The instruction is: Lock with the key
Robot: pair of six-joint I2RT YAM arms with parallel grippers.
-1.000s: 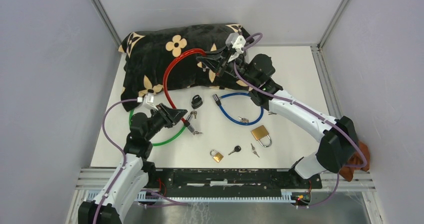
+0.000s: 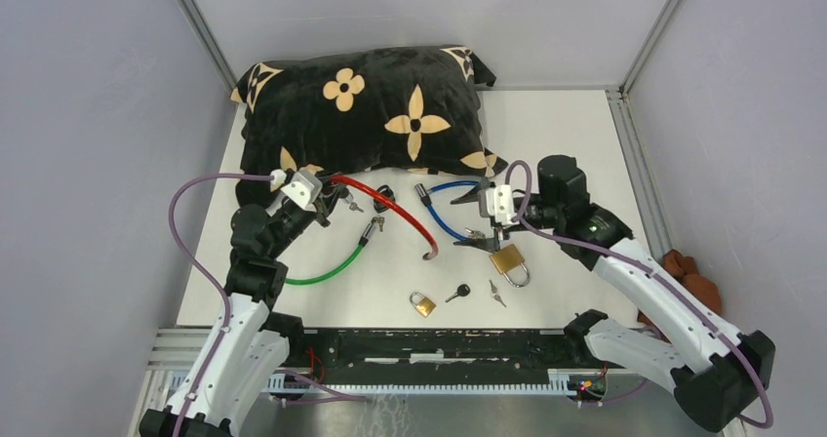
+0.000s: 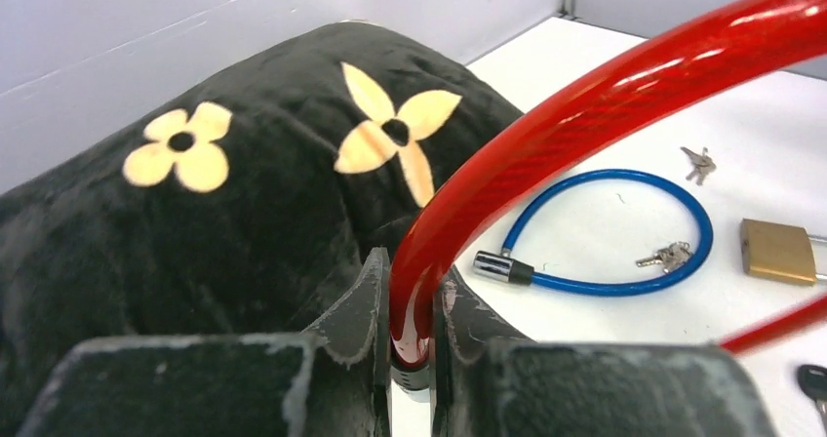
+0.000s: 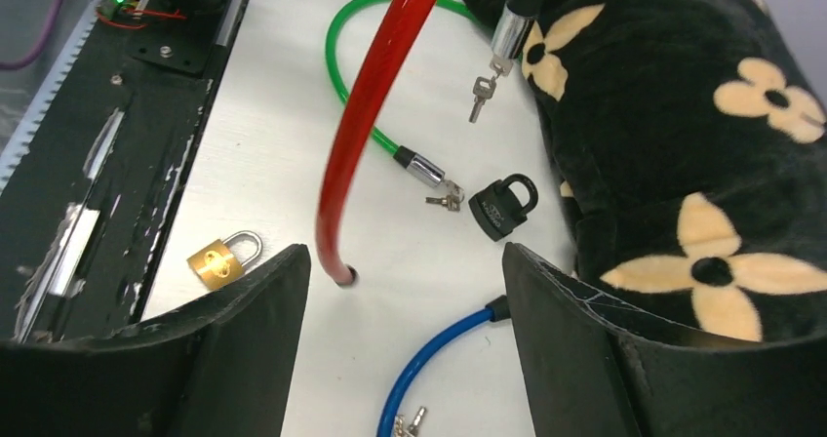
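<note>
My left gripper is shut on a red cable lock [image 2: 390,201], around its cable just beside the lock body. In the right wrist view the silver lock body [image 4: 509,35] shows, with a key [image 4: 483,96] hanging from it. The cable arcs away to the right, and its free end [image 2: 430,255] points down, held by nothing. My right gripper is open, its fingers [image 4: 255,325] wide apart with nothing between them. From above, the right gripper [image 2: 480,220] hovers over the blue cable lock [image 2: 447,227], right of the red free end.
A green cable lock [image 2: 327,276] and a black padlock [image 4: 500,210] lie on the table. Towards the front are a small brass padlock [image 2: 422,304], loose keys [image 2: 458,292] and a larger brass padlock [image 2: 508,259]. A dark pillow [image 2: 361,105] fills the back.
The right gripper has let go of the red cable's end and moved right and forward. That end now hangs free over the middle. The left gripper has moved back with the lock.
</note>
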